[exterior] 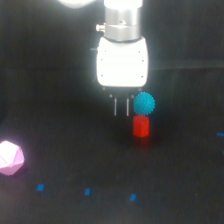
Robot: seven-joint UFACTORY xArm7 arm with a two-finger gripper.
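A spiky light-blue ball (144, 103) appears to rest on top of a red block, right of the middle of the view. My gripper (121, 107) hangs from the white hand just left of the ball, fingers pointing down. A dark gap shows between its two thin fingers, so it is open with nothing between them. The right finger lies close beside the ball in the picture. How far apart they are in depth, I cannot tell.
A pale pink faceted ball (11, 158) sits at the left edge. Small blue marks (87, 191) dot the dark surface in front, and another blue mark (220, 134) shows at the right edge. Much of the dark surface is bare.
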